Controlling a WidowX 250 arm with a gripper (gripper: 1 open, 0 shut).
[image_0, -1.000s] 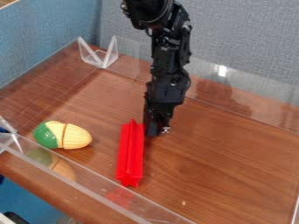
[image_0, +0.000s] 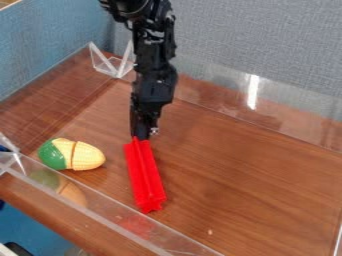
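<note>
My black gripper (image_0: 144, 128) hangs down from the top of the view to the upper end of a red bar-shaped object (image_0: 144, 175), which lies lengthwise on the wooden surface. The fingertips are small and dark against that end; whether they touch it I cannot tell. The gripper looks shut, with nothing clearly between its fingers. A green and yellow egg-shaped object (image_0: 80, 155) lies to the left of the red bar.
A clear plastic wall (image_0: 174, 242) runs along the near left edge, another along the back. A clear frame-like object (image_0: 114, 65) sits at the back left. The right half of the wooden surface (image_0: 254, 180) is clear.
My gripper has moved left, onto the red bar's upper end. That end of the bar has shifted a little left since a second ago.
</note>
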